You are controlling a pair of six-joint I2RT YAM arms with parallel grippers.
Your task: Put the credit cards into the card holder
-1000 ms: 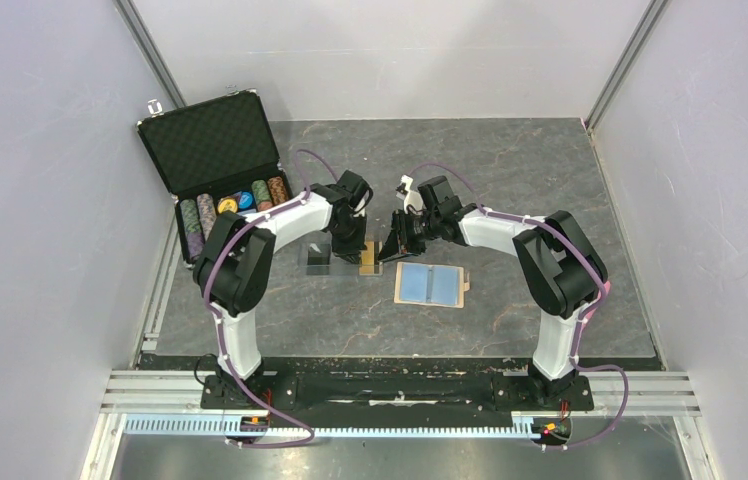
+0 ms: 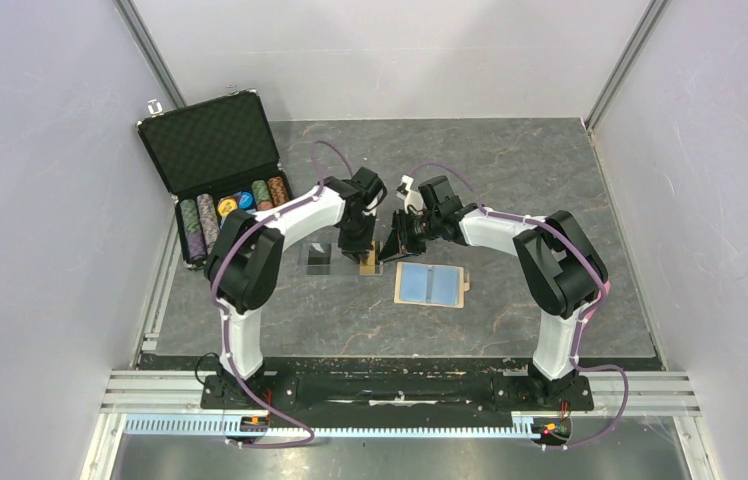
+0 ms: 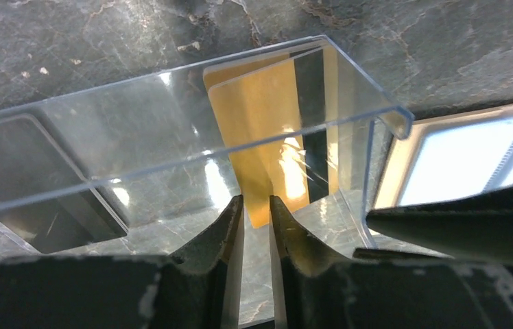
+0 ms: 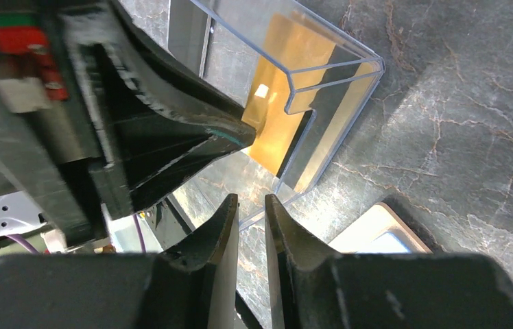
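Note:
A clear card holder (image 2: 342, 266) lies on the grey table, with yellow cards (image 3: 247, 123) at its right end and a dark card (image 3: 58, 219) at its left. My left gripper is over the yellow cards, its fingertips slightly apart; in the right wrist view its body hides part of the holder. My right gripper is beside the holder's right end, part open, with a narrow empty gap between its fingertips.
A blue pad on a tan board (image 2: 412, 285) lies front right of the holder. An open case of chips (image 2: 195, 228) stands back left. The table's back right is clear.
My left arm and gripper have shifted to the right over the holder. My right arm looks unchanged.

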